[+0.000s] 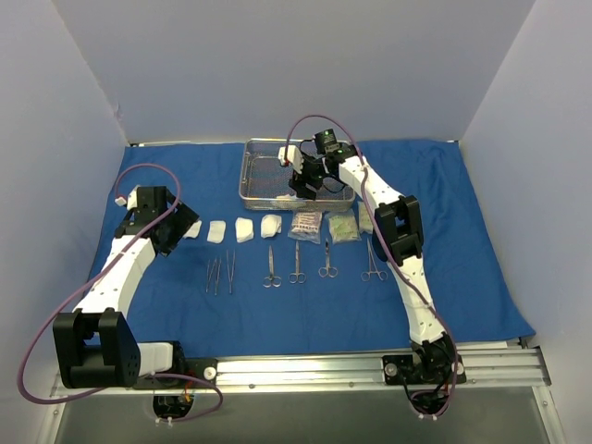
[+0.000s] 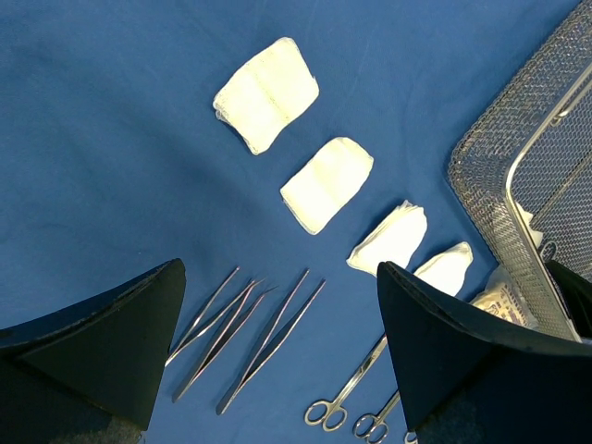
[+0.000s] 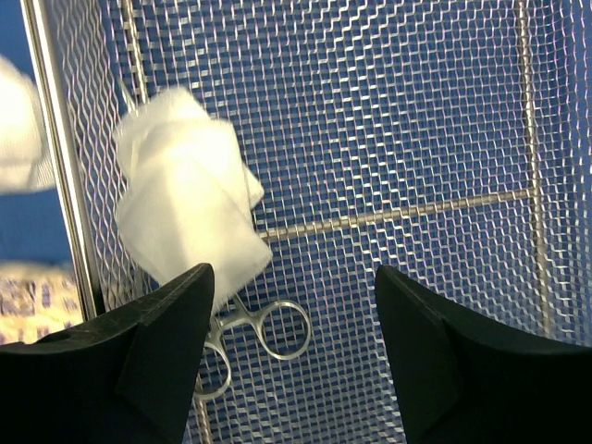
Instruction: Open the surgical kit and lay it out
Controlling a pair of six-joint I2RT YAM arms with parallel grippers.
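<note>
My right gripper is open inside the wire mesh basket (image 1: pixel 242 180), over crumpled white gauze (image 3: pixel 185 185) and ring-handled scissors (image 3: pixel 287 344) along its near wall. My left gripper stands open at the left of the blue drape, above tweezers and gauze pads on it. Outside the basket lie a row of folded gauze pads (image 1: pixel 217 231), packets (image 1: pixel 305 227), several tweezers (image 1: pixel 231 273), several scissors (image 1: pixel 271 277) and a clamp (image 1: pixel 373 268) at the right.
The blue drape (image 1: pixel 462 268) is clear at the far right and along the front. Grey walls (image 1: pixel 65 166) bound the workspace on the sides and back.
</note>
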